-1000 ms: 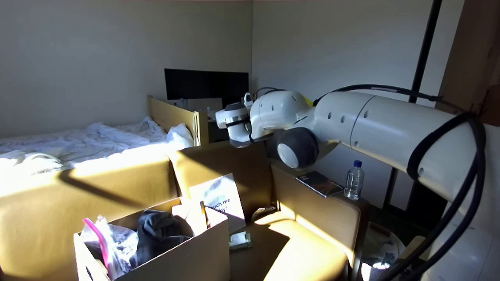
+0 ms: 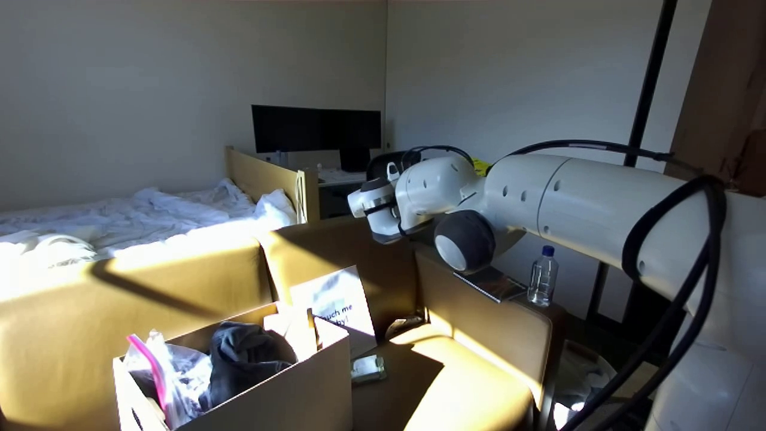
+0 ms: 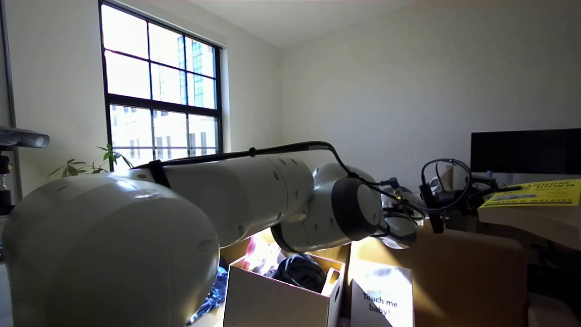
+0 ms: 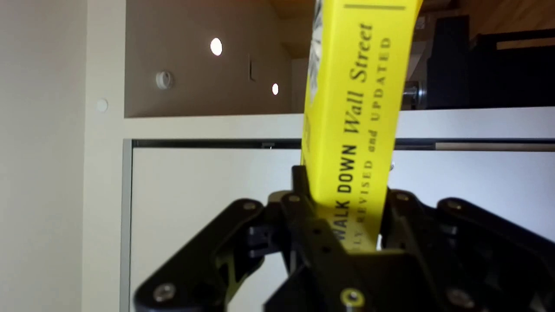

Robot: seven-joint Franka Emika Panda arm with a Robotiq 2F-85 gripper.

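Observation:
A thick yellow book [image 4: 359,119] fills the middle of the wrist view, its spine lettering running along it. My gripper is shut on the book's near end, one finger on each side of its thickness. In exterior view 2 the yellow book [image 3: 536,193] extends out to the right of the gripper [image 3: 482,190], roughly level and clear of the sofa. Exterior view 1 shows only a sliver of the yellow book [image 2: 481,167] behind the white arm; the fingers are hidden there.
An open box [image 2: 280,391] with dark cloth and a plastic bag stands on the sofa seat. A "Touch me baby!" card [image 2: 337,305] leans behind it. On the sofa arm are a dark notebook [image 2: 495,284] and an upright water bottle [image 2: 543,276]. The sofa seat [image 2: 467,381] has free room.
The arm has shifted lower and slightly to the right in exterior view 1, now covering part of the notebook. Box, card and bottle have stayed put.

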